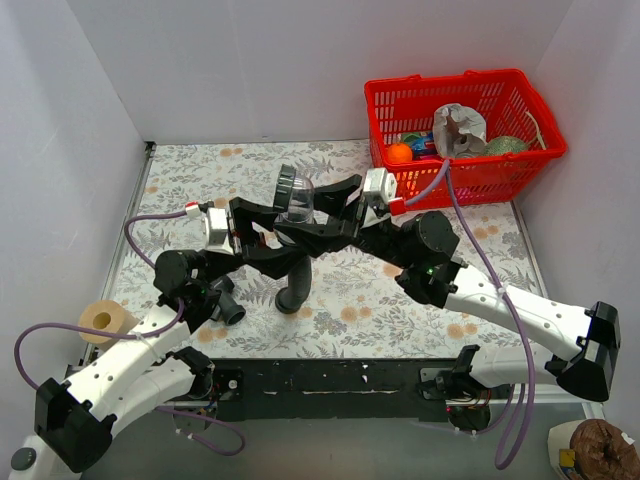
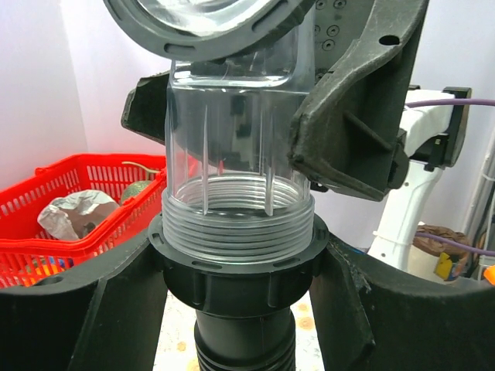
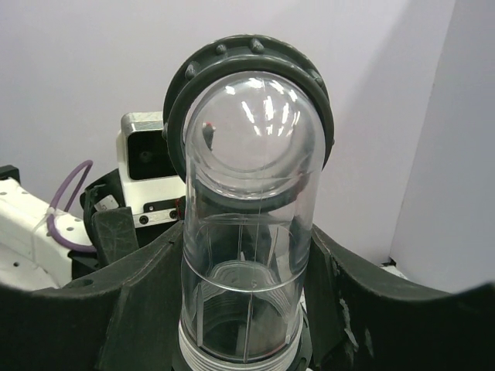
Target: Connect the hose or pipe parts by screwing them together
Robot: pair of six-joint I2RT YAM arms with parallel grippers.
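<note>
Between my two grippers, over the table's middle, a clear threaded cylinder (image 3: 247, 201) with a dark ribbed top ring (image 1: 285, 188) stands upright above a dark hose (image 1: 295, 285). In the left wrist view, my left gripper is shut on the dark collar (image 2: 232, 286) at the hose's top, around the cylinder's threaded base. My right gripper is shut on the clear cylinder, above the left one. The cylinder's threads show just over the collar; whether they are engaged I cannot tell.
A red basket (image 1: 385, 100) with assorted items stands at the back right. Dark pipe fittings (image 1: 228, 305) lie left of the hose, near a tape roll (image 1: 105, 322) at the left edge. The right part of the patterned table (image 1: 480, 230) is otherwise clear.
</note>
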